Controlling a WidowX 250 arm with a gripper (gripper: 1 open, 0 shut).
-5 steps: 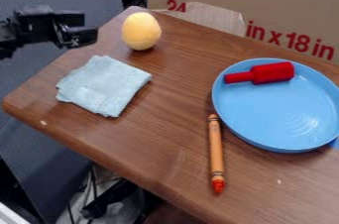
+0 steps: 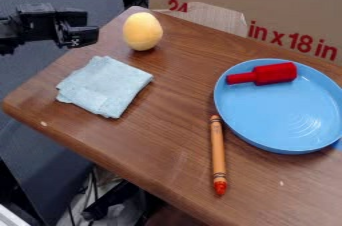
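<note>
The black gripper (image 2: 78, 34) hangs at the upper left, off the table's left edge and apart from every object; whether its fingers are open or shut is unclear. A pale yellow egg-shaped object (image 2: 142, 32) stands near the back left of the wooden table. A folded light-blue cloth (image 2: 104, 87) lies to its lower left. On the right, a blue plate (image 2: 278, 120) holds a red cylindrical object with a handle (image 2: 273, 72). An orange crayon-like stick (image 2: 218, 153) with a red tip lies just left of the plate.
A cardboard box (image 2: 254, 5) stands behind the wooden table (image 2: 134, 145). The middle of the table, between the cloth and the plate, is clear, as is the front left part. Beyond the left edge are a grey surface and some cables low down.
</note>
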